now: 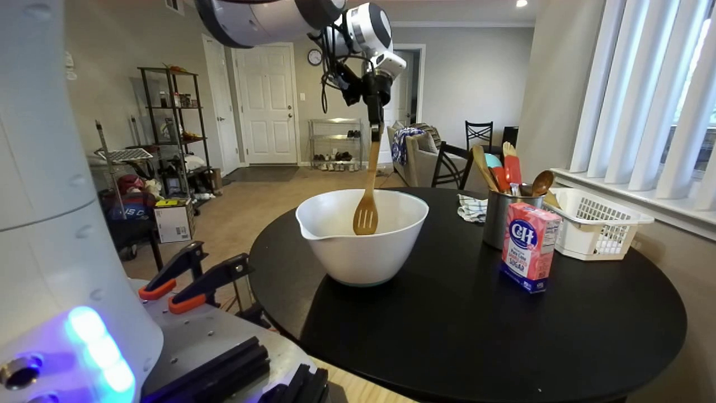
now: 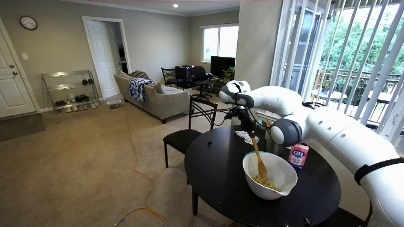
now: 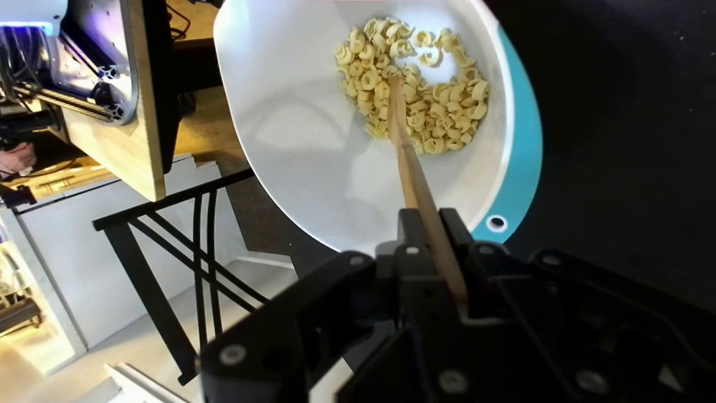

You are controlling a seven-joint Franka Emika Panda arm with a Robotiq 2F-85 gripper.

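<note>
My gripper is shut on the handle of a wooden slotted spatula (image 1: 366, 214). It hangs above the white bowl (image 1: 356, 258), the handle pointing up and the slotted head inside the bowl. Small curled pasta (image 2: 267, 183) lies in the bottom of the bowl. In the wrist view the pasta (image 3: 446, 111) is heaped on one side, with a bare patch of bowl floor beside it. The spatula's head (image 2: 262, 169) appears just over the pasta in exterior view 2; I cannot tell whether they touch.
To the bowl's right on the black round table (image 1: 456, 322) stand a pink sugar box (image 1: 530, 245), a metal utensil holder (image 1: 497, 218) and a white basket (image 1: 594, 232). A checked cloth (image 1: 472, 208) lies farther back. The table's front is clear.
</note>
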